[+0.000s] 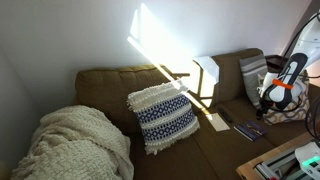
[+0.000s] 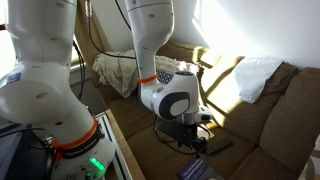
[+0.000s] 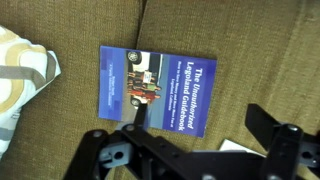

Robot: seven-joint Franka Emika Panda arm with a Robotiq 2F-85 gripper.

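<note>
A blue and purple book [image 3: 170, 65], titled "The Unauthorized Legoland Guidebook", lies flat on the brown couch, cover up. In exterior view 1 the book [image 1: 248, 132] is small, on the right-hand seat. My gripper hangs above it, fingers wide apart with nothing between them. One fingertip [image 3: 140, 118] overlaps the book's lower edge in the wrist view; the other lies right of the book. Exterior view 2 shows the book [image 2: 195, 171] at the bottom edge, partly cut off, with the gripper just behind it.
A patterned pillow [image 3: 22, 75] lies left of the book in the wrist view, and a white sheet [image 3: 236, 146] at lower right. A small dark item [image 1: 225, 115] rests near the book. The blue and white pillow [image 1: 163, 118] and cream blanket [image 1: 75, 145] sit farther left.
</note>
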